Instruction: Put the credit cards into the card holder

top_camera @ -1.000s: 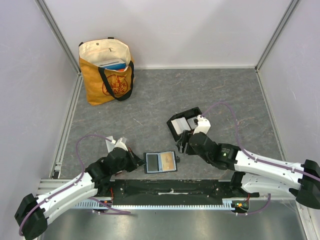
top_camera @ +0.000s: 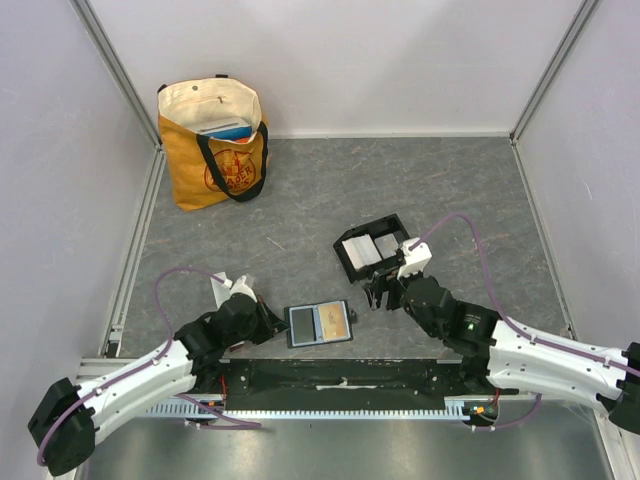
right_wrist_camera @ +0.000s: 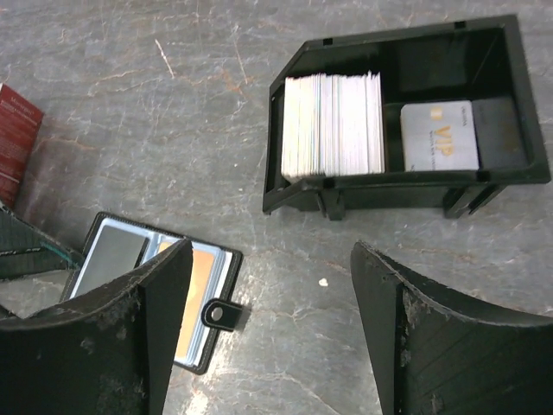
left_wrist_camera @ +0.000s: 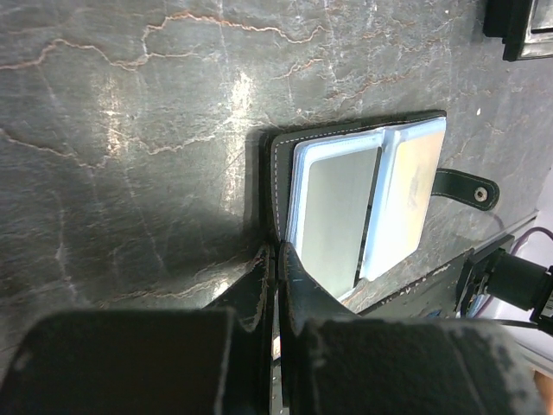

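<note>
A black card holder (top_camera: 318, 323) with clear sleeves and a strap lies open on the dark mat; one sleeve is grey, the other shows tan. My left gripper is shut with its tips at the holder's left edge, nothing visible between them. A black box (right_wrist_camera: 406, 173) behind the holder holds a stack of white cards (right_wrist_camera: 333, 124) and a silver VIP card (right_wrist_camera: 439, 135). My right gripper is open and empty above the floor between holder and box.
A yellow tote bag (top_camera: 213, 150) stands at the back left. White walls enclose the area. The back right of the grey surface is clear.
My right gripper has drawn back to the right and turned. The card holder has shifted slightly left with the left gripper at its edge.
</note>
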